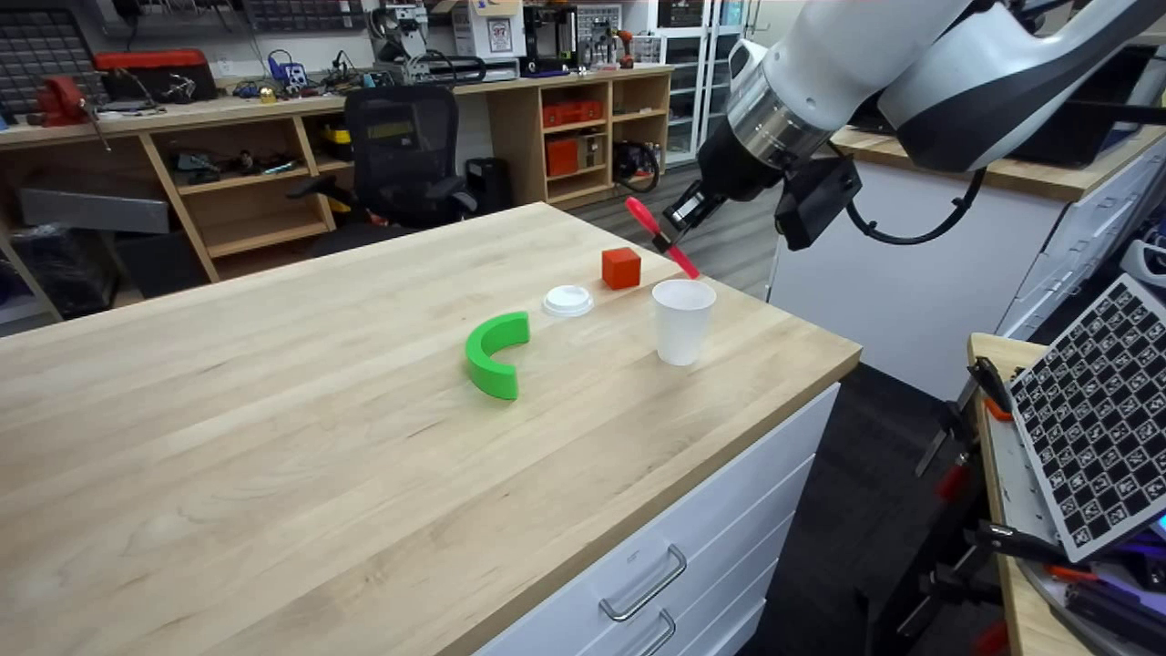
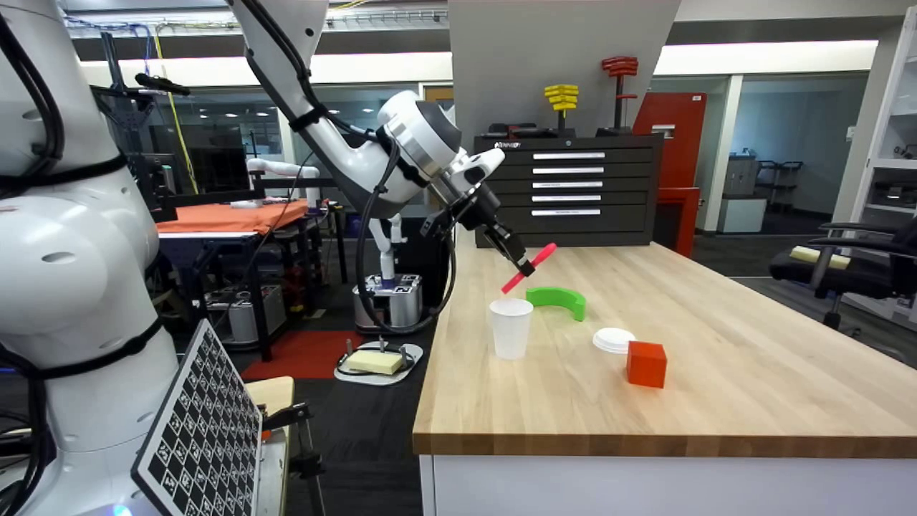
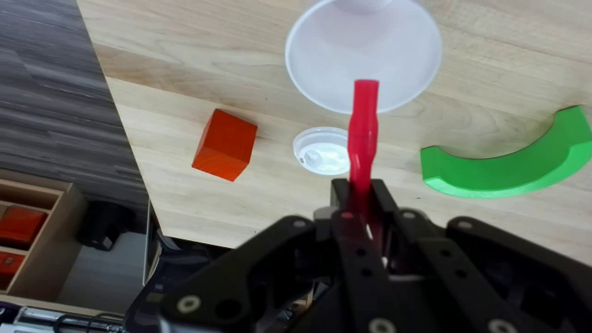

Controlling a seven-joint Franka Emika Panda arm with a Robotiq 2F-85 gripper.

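Note:
My gripper is shut on a red marker-like stick (image 3: 363,130). In exterior view 1 the stick (image 1: 647,219) slants, its lower tip just above the rim of a white cup (image 1: 680,328). The same tilt shows in exterior view 2, where the stick (image 2: 529,267) is over the cup (image 2: 511,331), apart from the table. The cup stands upright on the wooden table. From the wrist, the stick's tip overlaps the near rim of the cup (image 3: 363,61); whether it reaches inside the mouth I cannot tell.
A white lid (image 1: 568,301) lies flat near the cup, with an orange-red cube (image 1: 620,268) beside it. A green arc block (image 1: 494,355) rests farther into the table (image 1: 273,437). The cup is near the table's edge. Most of the tabletop is bare.

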